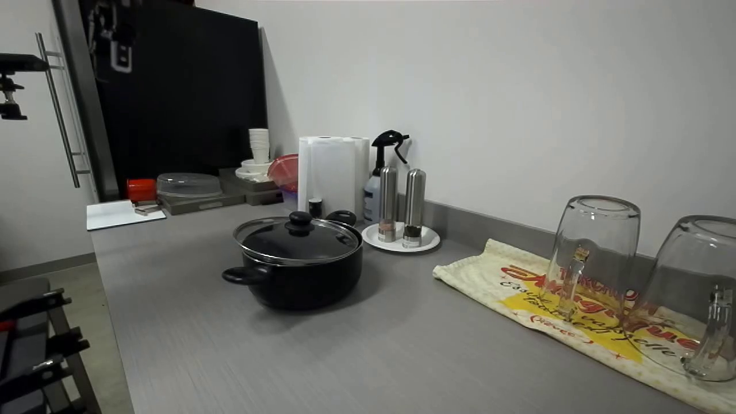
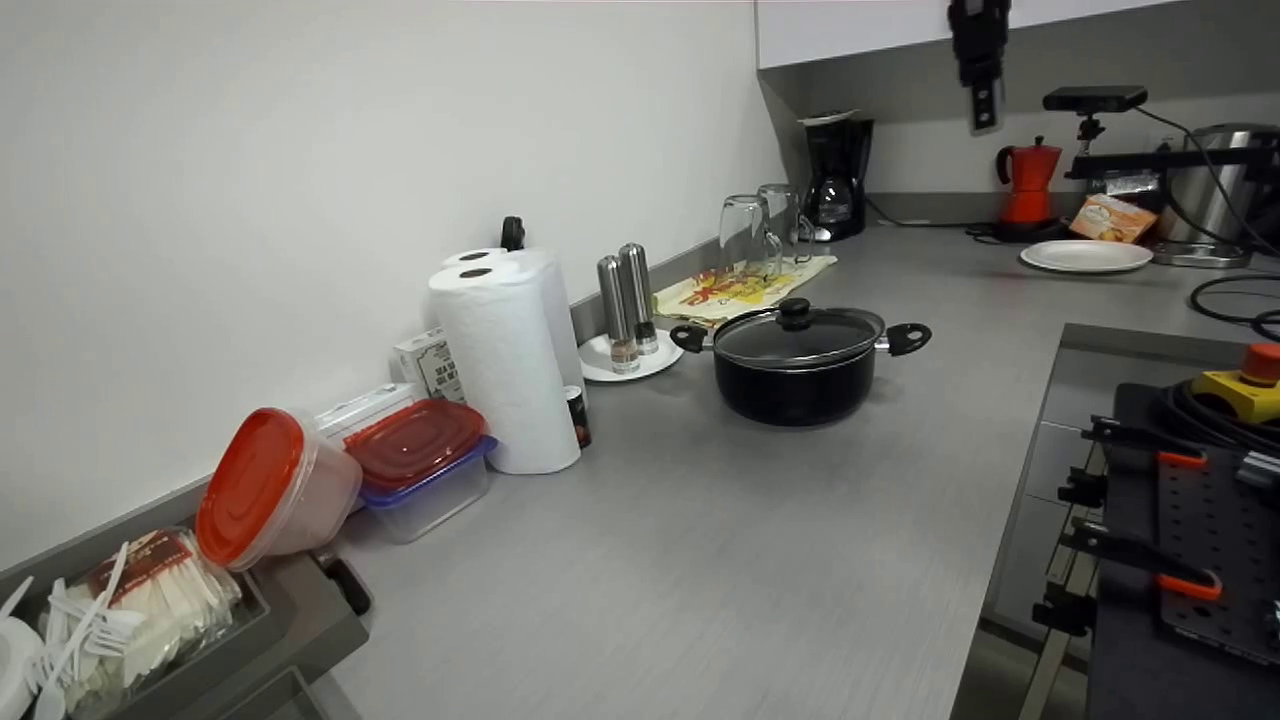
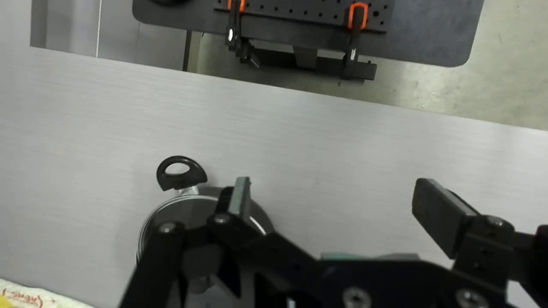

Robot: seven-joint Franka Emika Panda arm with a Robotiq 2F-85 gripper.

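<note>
A black pot (image 1: 307, 283) with a glass lid (image 1: 298, 241) stands on the grey counter, its two side handles sticking out. In exterior view 2 the same pot (image 2: 794, 384) sits near the middle, the lid resting on it. My gripper is open, its fingers spread wide with only bare counter showing between them. It hangs high above the counter, apart from everything, at the top of exterior view 2. In the wrist view one finger (image 3: 239, 200) overlaps the pot, and the gripper's body hides much of the lid.
Metal mills on a white plate (image 1: 428, 242), paper towels (image 2: 510, 372) and upturned glass mugs (image 1: 593, 255) on a cloth (image 1: 476, 272) line the wall side. Plastic containers (image 2: 420, 480) stand farther along. The counter's front half is largely clear.
</note>
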